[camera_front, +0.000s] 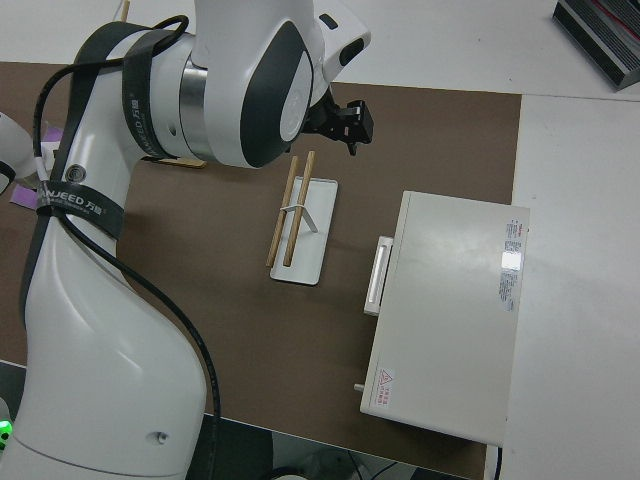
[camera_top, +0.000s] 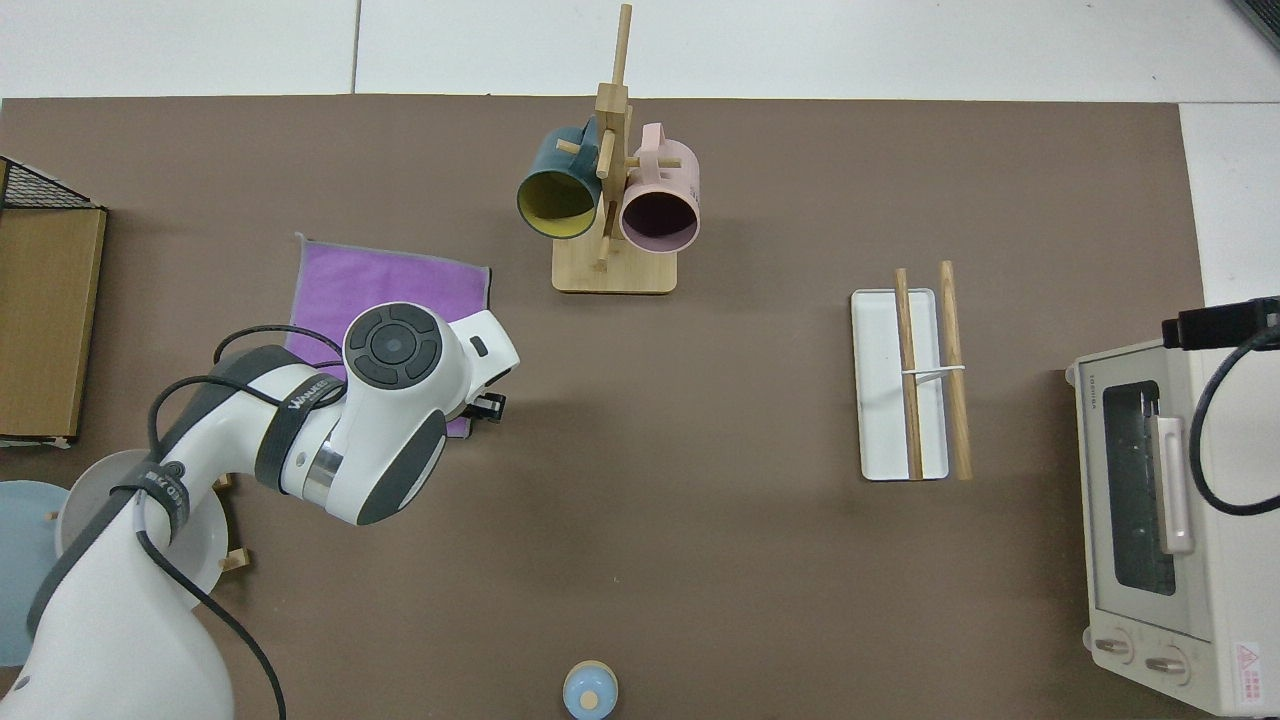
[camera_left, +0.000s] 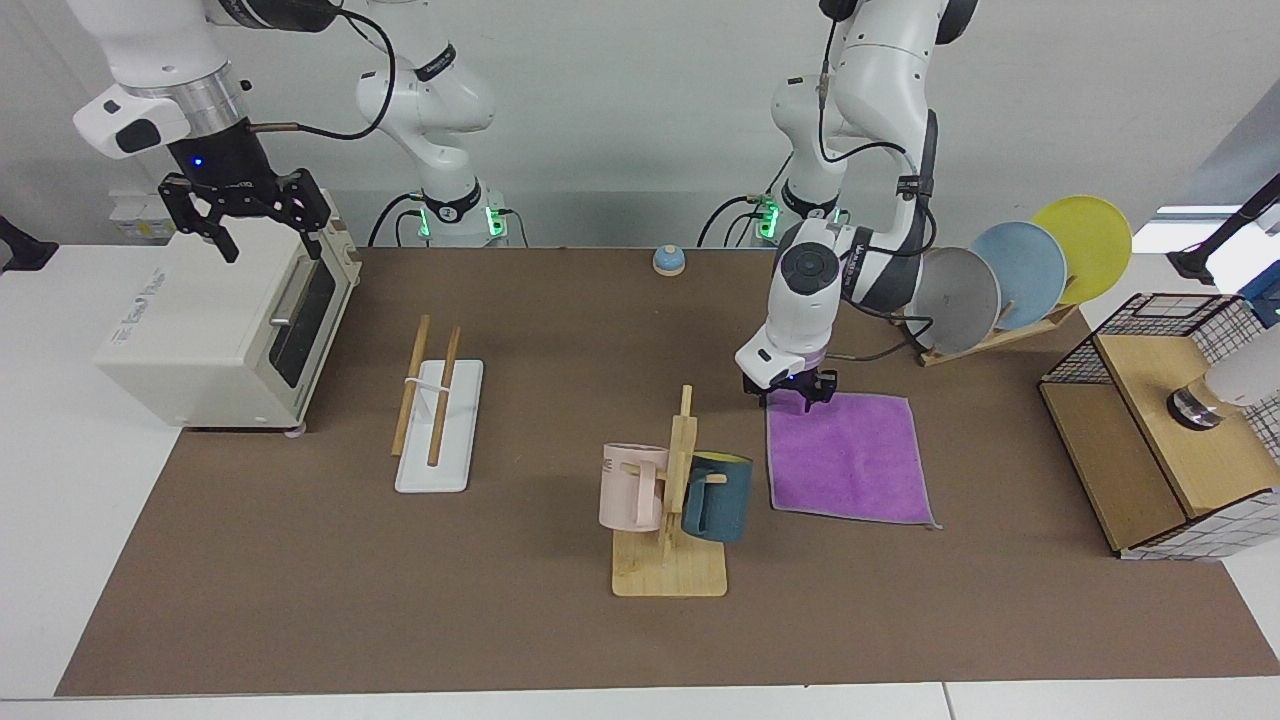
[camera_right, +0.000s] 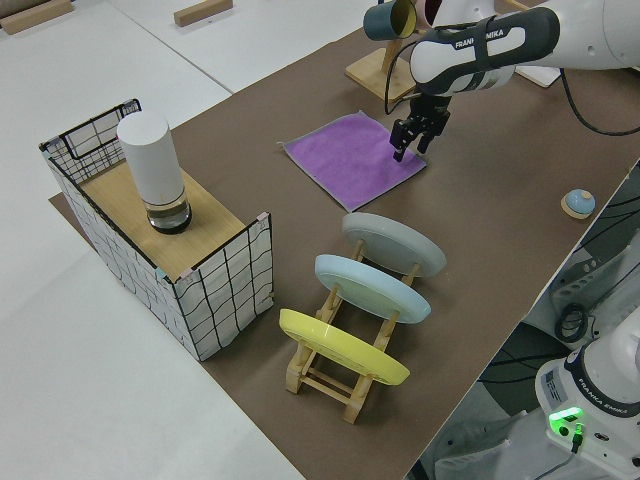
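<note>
One arm's black gripper (camera_left: 792, 390) hangs over the near edge of a purple cloth (camera_left: 846, 462); in the right view that gripper (camera_right: 410, 140) is just above the cloth (camera_right: 355, 160), its fingers too small to judge. The other arm's gripper (camera_left: 246, 216) hovers above the white toaster oven (camera_left: 192, 342) in the left view; its fingers are unclear. A wooden mug tree (camera_top: 612, 274) holds a pink mug (camera_top: 672, 168) and a teal mug (camera_top: 554, 168).
A white board with two wooden rods (camera_top: 876, 384) lies mid-right. A plate rack with yellow (camera_right: 340, 345), blue and grey plates stands beside a wire shelf (camera_right: 225, 300). A small blue round object (camera_top: 590, 690) sits at the near edge. The middle is clear.
</note>
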